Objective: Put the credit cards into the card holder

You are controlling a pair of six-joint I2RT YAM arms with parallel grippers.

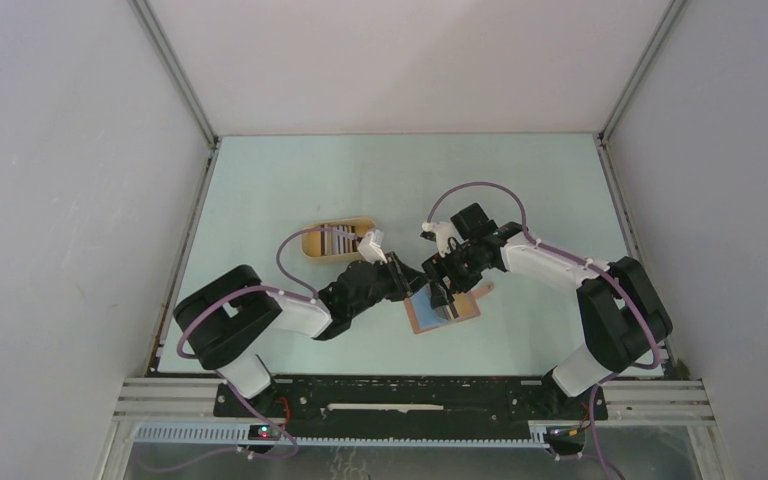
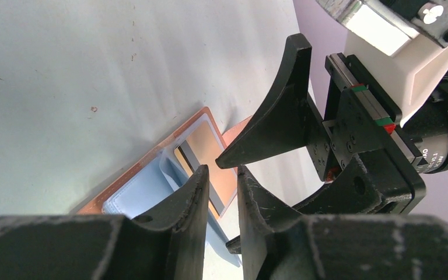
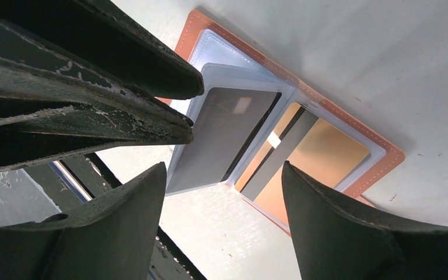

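Note:
The card holder (image 1: 426, 317) lies open on the table, with a brown stitched border (image 3: 385, 146) and clear pages. One raised clear page (image 3: 210, 73) carries a dark grey card (image 3: 221, 131). Beside it, a gold card with a dark stripe (image 3: 321, 157) lies flat in its sleeve. My left gripper has its fingers close together just above the raised page, not shut on it. Over the holder, the right gripper is open with its fingers wide apart. Nothing is held between them; the page and cards lie beyond.
A tan tray (image 1: 308, 243) holding several cards (image 1: 338, 240) stands behind my left arm, at the upper left of the table. The two grippers are very close together over the holder. Free table extends behind and to either side.

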